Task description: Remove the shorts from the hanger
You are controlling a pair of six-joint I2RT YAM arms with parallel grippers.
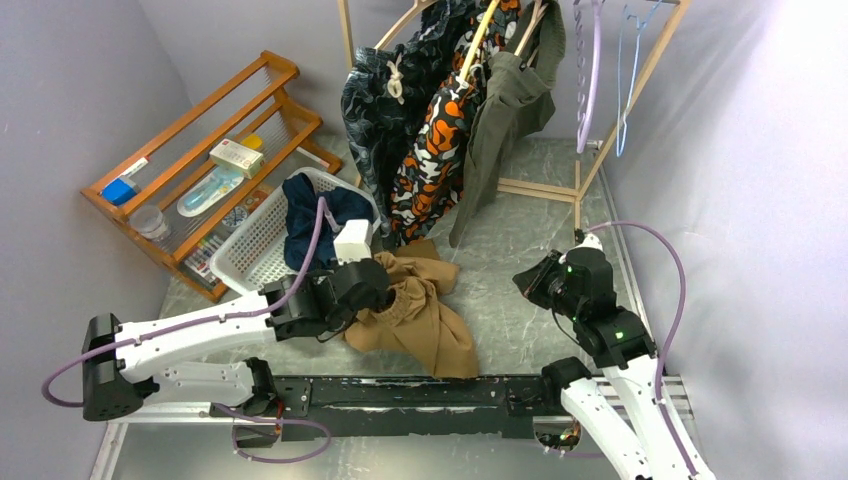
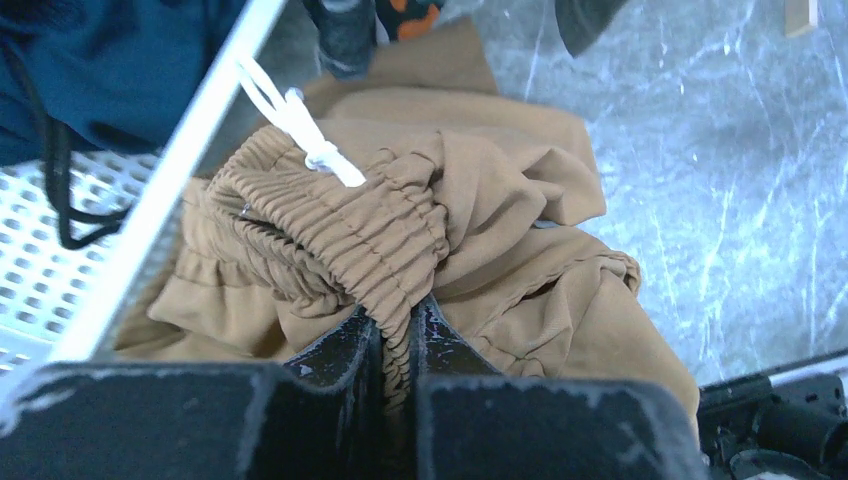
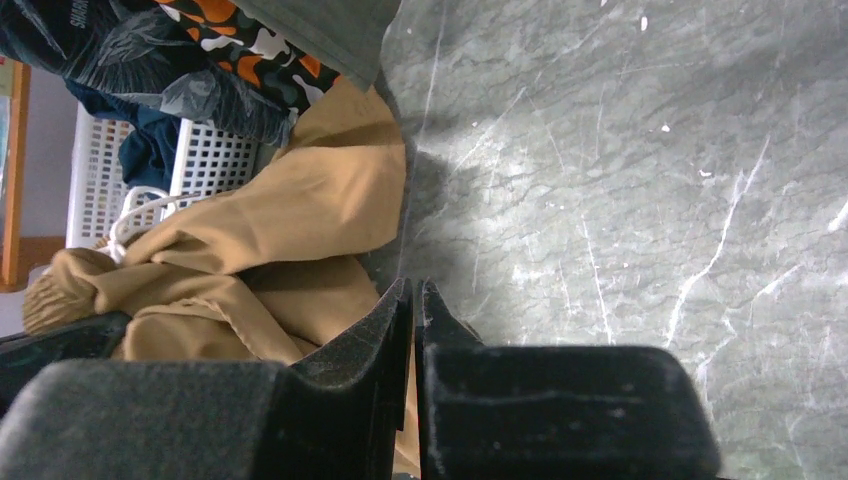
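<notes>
Tan shorts (image 1: 420,330) lie crumpled on the floor beside the basket, below the hanging clothes. My left gripper is shut on their gathered elastic waistband (image 2: 340,230), a white drawstring (image 2: 310,140) loose on top; in the top view the left arm's wrist hides part of them. My right gripper is shut, with nothing visible between its fingers, right of the shorts above bare floor.
A white basket (image 1: 245,260) holds navy clothing. A wooden shelf (image 1: 200,110) stands at left. Dark, camouflage (image 1: 440,140) and olive garments hang on a wooden rack, with empty hangers (image 1: 590,80) at its right. Floor is clear at centre right.
</notes>
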